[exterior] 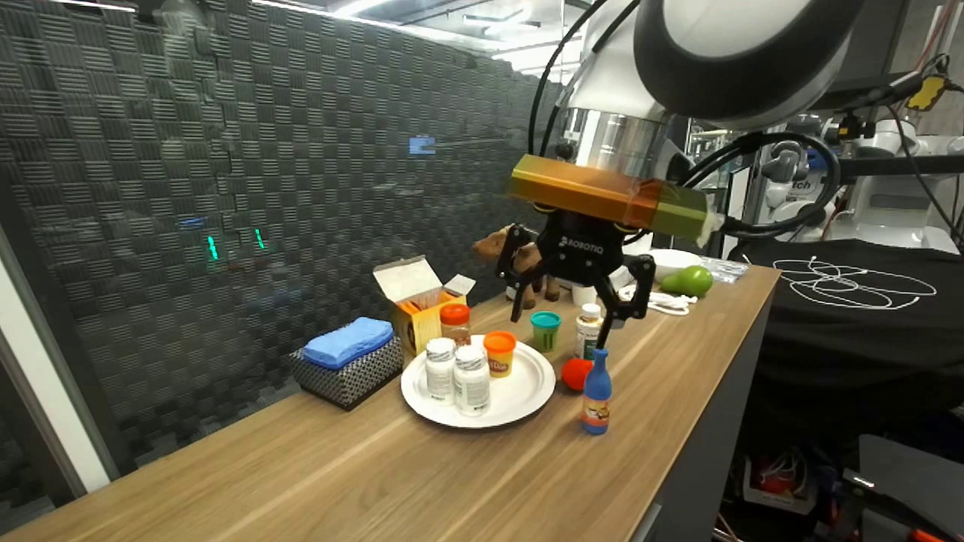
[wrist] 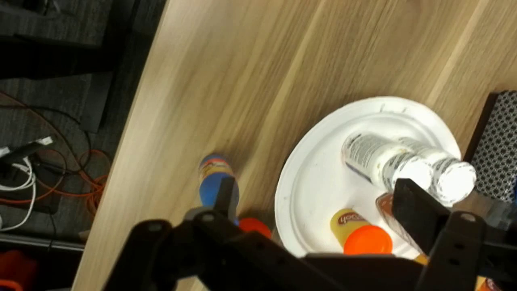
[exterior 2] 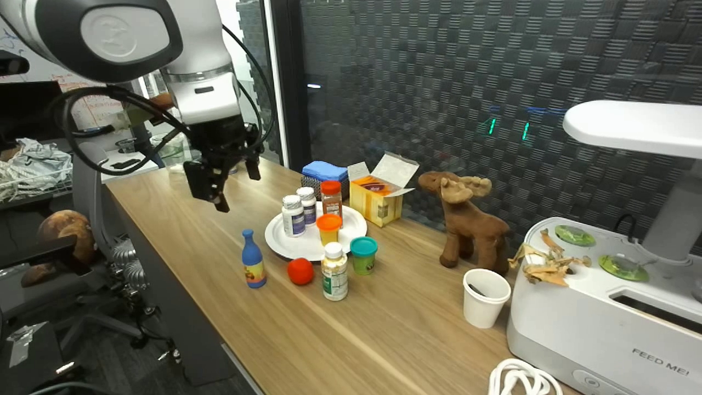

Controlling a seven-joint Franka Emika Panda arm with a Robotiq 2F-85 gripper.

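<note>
My gripper (exterior: 567, 327) stands open above the table, its fingers wide apart and nothing between them. In the wrist view one fingertip overlaps the top of the blue bottle (exterior: 596, 397). That bottle stands upright near the table's front edge, beside a red ball-like item (exterior 2: 300, 271). A white plate (wrist: 310, 194) carries two white bottles (exterior 2: 293, 216), a red-capped jar (exterior 2: 332, 197) and an orange-lidded tub (wrist: 361, 233). Just off the plate are a teal-lidded tub (exterior 2: 363, 255) and a white-capped bottle (exterior 2: 335, 273).
Behind the plate stand an open yellow box (exterior 2: 375, 201) and a dark box with a blue cloth (exterior: 349, 343). A brown plush moose (exterior 2: 470, 220), a paper cup (exterior 2: 485, 299) and a white appliance (exterior 2: 592, 322) occupy the far end. Bare wood lies left of the plate in exterior view 1.
</note>
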